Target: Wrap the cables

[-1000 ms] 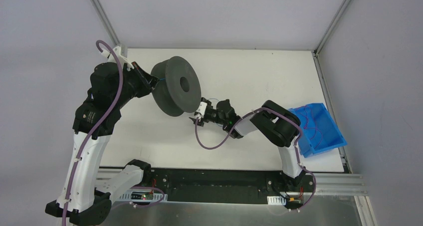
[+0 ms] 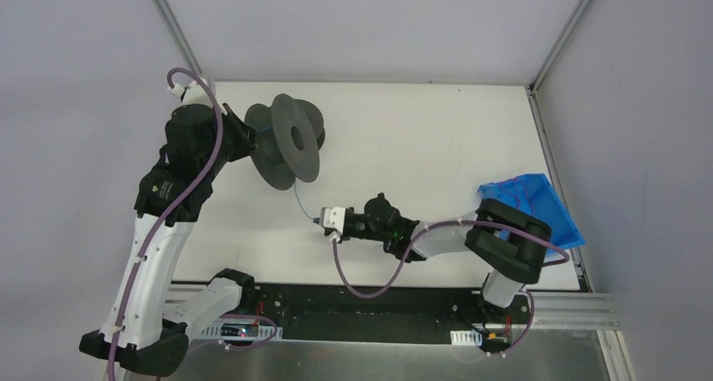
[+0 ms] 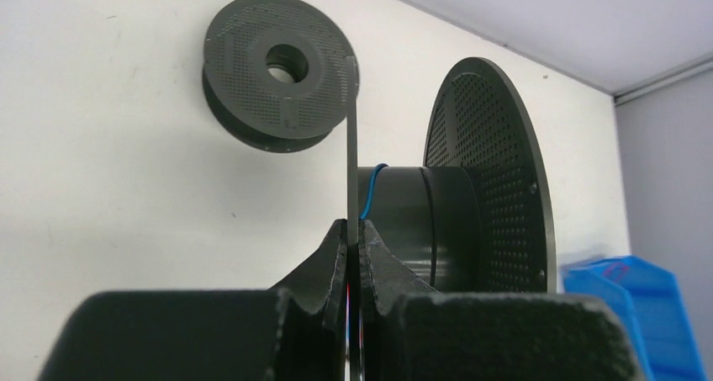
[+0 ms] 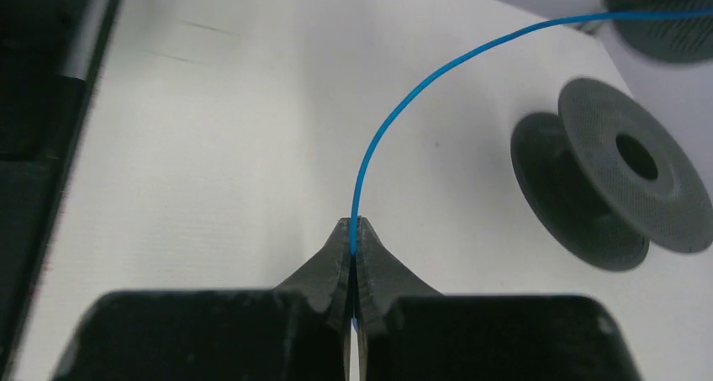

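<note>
A dark grey spool hangs off the table at the left, its far flange and drum showing in the left wrist view. My left gripper is shut on its near flange, seen edge-on as a thin strip between the fingers. A thin blue cable crosses the drum and runs from the spool down to my right gripper. That gripper is shut on the cable, low and right of the spool in the top view. The cable's far end is hidden.
Another grey spool lies flat on the white table, partly beneath the held one. A blue bin with cable inside stands at the right, partly behind the right arm. The table's middle and back are clear.
My right gripper has moved down and left, leaving a stretch of blue cable visible between it and the spool. The held spool has shifted left and turned, uncovering the spool below. The bin is now partly covered.
</note>
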